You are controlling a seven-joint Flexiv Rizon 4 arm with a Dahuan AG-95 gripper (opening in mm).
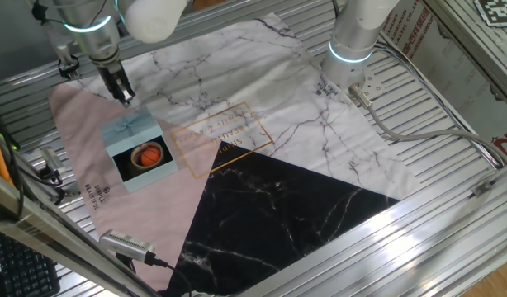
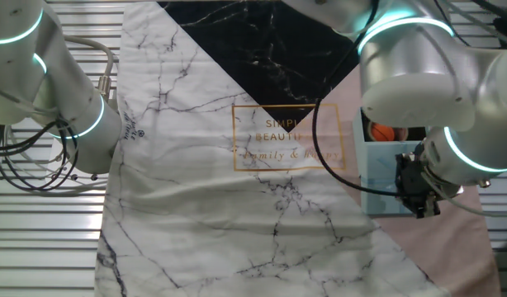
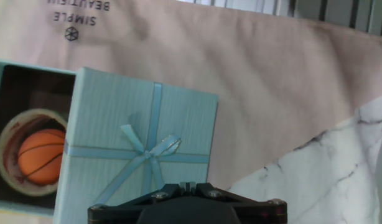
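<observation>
On the pink part of the cloth sits a light-blue gift box (image 1: 158,176). Its lid (image 3: 110,118), tied with a blue ribbon bow (image 3: 149,154), covers one side and leaves the rest open. Inside the uncovered part, a small orange basketball (image 3: 40,157) rests in a tan ring (image 3: 5,155), against dark lining. My gripper (image 1: 127,100) hangs just beyond the lid side of the box in exterior view 1. In the wrist view its fingertips meet near the lid's edge, with nothing visible between them. Contact with the lid cannot be made out.
The marble-patterned cloth (image 1: 229,62) is bare to the right of the box, as is its black section (image 1: 278,206). My own arm's base (image 1: 348,54) stands at the cloth's far right edge. A camera (image 1: 128,246) on a rail lies near the front left.
</observation>
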